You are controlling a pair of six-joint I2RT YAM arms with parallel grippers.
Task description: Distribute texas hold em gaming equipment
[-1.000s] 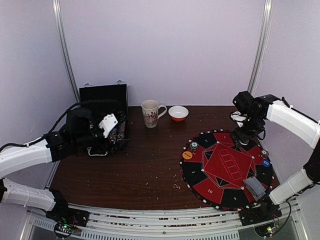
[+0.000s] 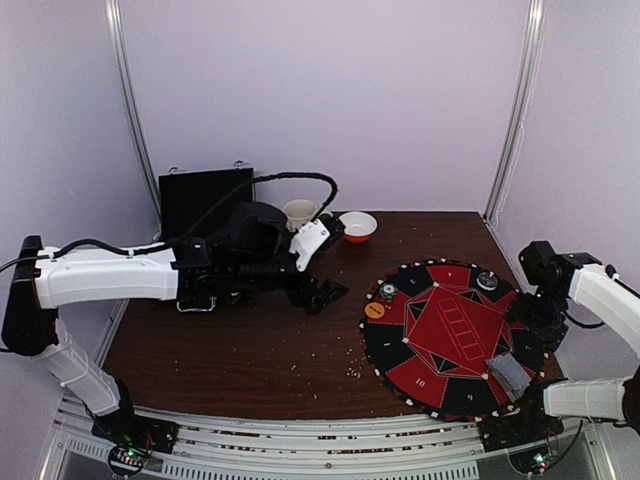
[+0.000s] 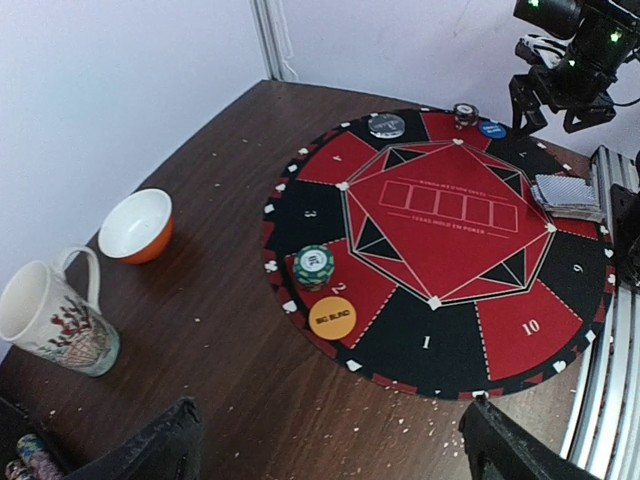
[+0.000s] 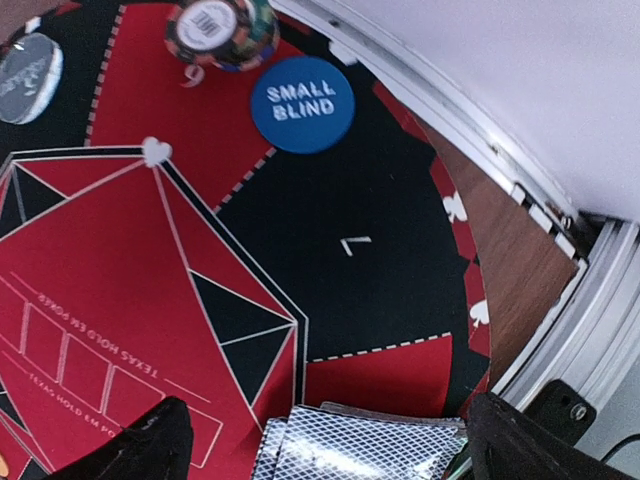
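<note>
The round red-and-black poker mat (image 2: 420, 375) covers the table's right side. On its left edge sit a green chip stack (image 3: 313, 266) and an orange "BIG BLIND" disc (image 3: 332, 318). A silver disc (image 2: 487, 281) lies near the mat's far edge. The blue "SMALL BLIND" disc (image 4: 302, 104) rests beside another chip stack (image 4: 215, 30); my right arm hides both in the top view. The card deck (image 2: 510, 376) lies at the front right. My right gripper is open above the deck's side of the mat. Left of the mat hovers my left gripper, open and empty.
At the back left stands the open black case (image 2: 190, 200), partly hidden by my left arm. A mug (image 3: 62, 318) and a white-and-orange bowl (image 2: 358, 226) stand at the back. Bare wood lies in front of the case. A wall bounds the right side.
My left gripper has swung right from the case toward the mat. My right gripper moved from the silver disc to over the mat's right edge.
</note>
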